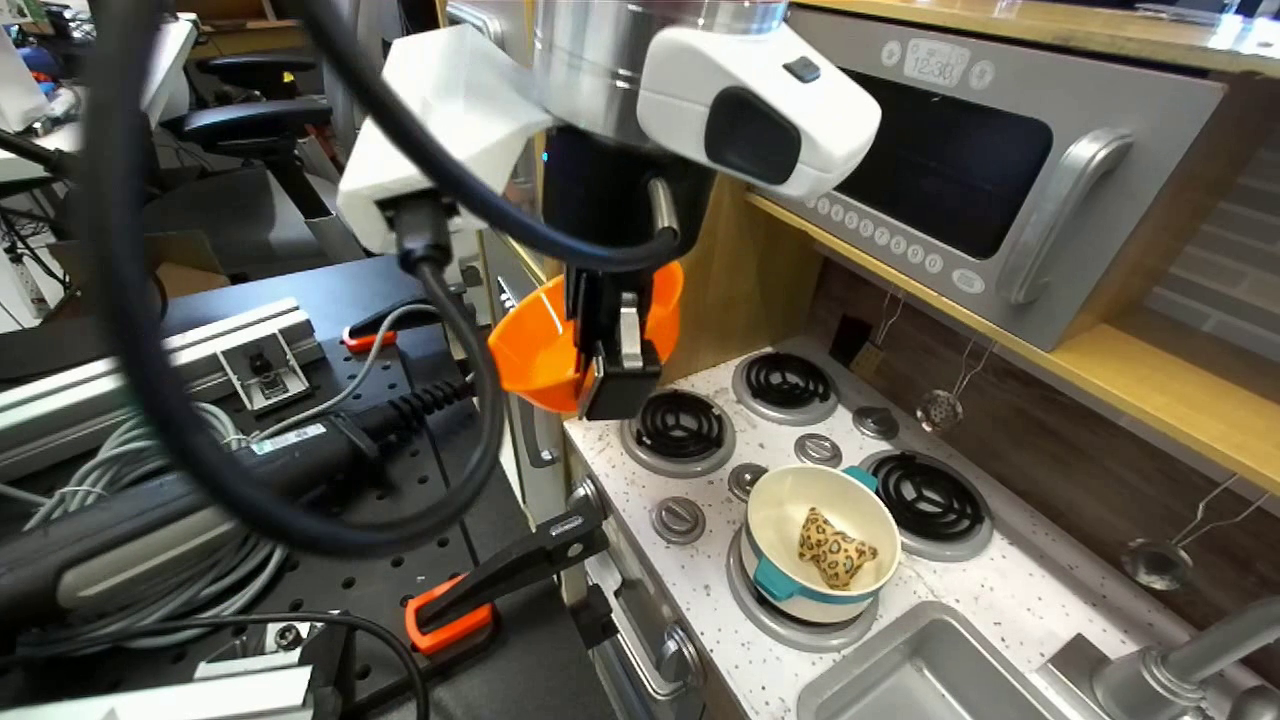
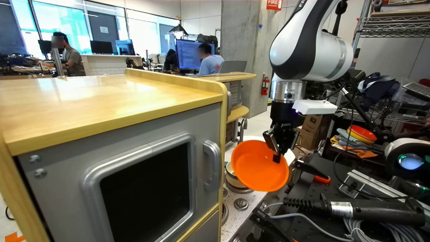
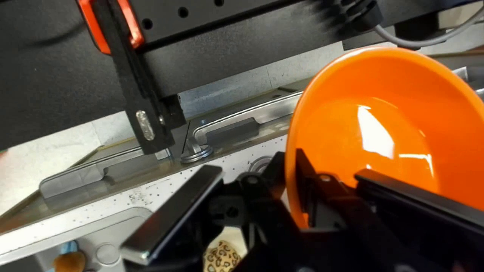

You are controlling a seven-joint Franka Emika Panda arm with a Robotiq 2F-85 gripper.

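Note:
An orange bowl (image 1: 536, 342) hangs tilted in the air, with my gripper (image 1: 618, 372) shut on its rim. In the wrist view the bowl (image 3: 385, 122) fills the right side, its rim running between the fingers; its visible inside is empty. Exterior view 2 shows the bowl's inner face (image 2: 258, 165) toward the camera. A cream and teal pot (image 1: 768, 510) stands on a burner, apart from the gripper, and a leopard-print piece (image 1: 836, 552) lies inside it. Part of that piece (image 3: 222, 257) also shows low in the wrist view.
Beside the pot is a grey sink (image 1: 942, 660) with a faucet (image 1: 1200, 666). Above the stove, a microwave (image 1: 960, 156) overhangs. A black clamp (image 1: 516, 570) juts over the counter's front edge. Cables and a black tool (image 1: 324, 462) crowd the dark table.

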